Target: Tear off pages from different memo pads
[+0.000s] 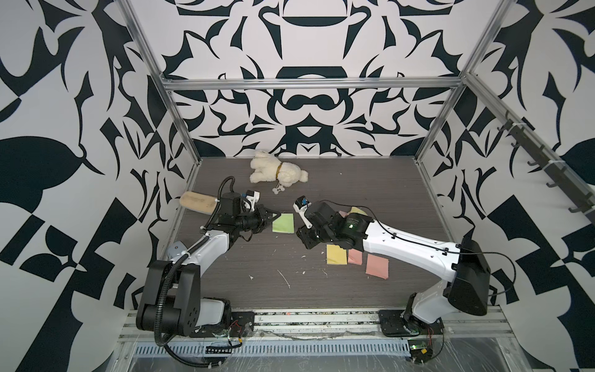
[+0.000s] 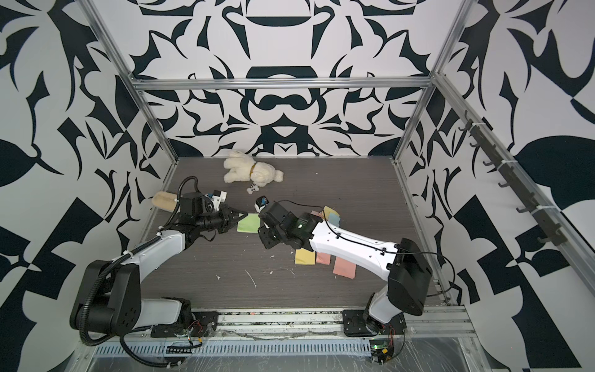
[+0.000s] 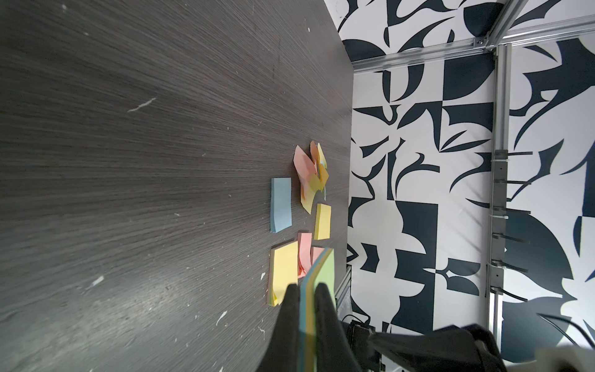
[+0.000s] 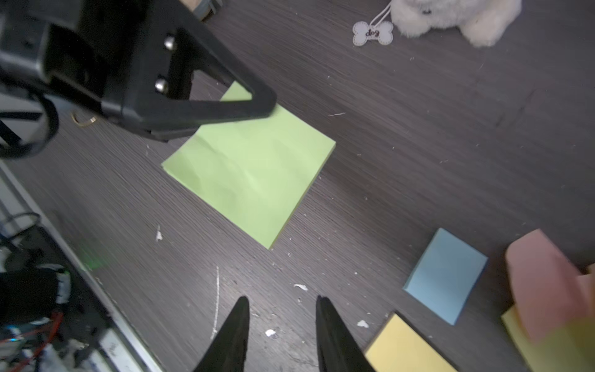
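A green-topped memo pad (image 4: 254, 167) is pinched at one edge by my left gripper. Seen edge-on in the left wrist view, the pad shows blue, yellow and green layers between the fingers. My right gripper has its fingertips apart with nothing between them, to the right of the green pad and clear of it. On the table lie a blue pad (image 4: 447, 272), a yellow pad (image 4: 406, 350) and pink pads (image 1: 376, 266) (image 1: 354, 256). My right arm covers part of that area in both top views.
Loose pink and yellow sheets (image 3: 308, 176) form a crumpled heap beyond the blue pad. A white plush dog (image 1: 279, 170) lies at the back, and a tan object (image 1: 198, 202) at the left edge. Small paper scraps dot the front, otherwise bare table.
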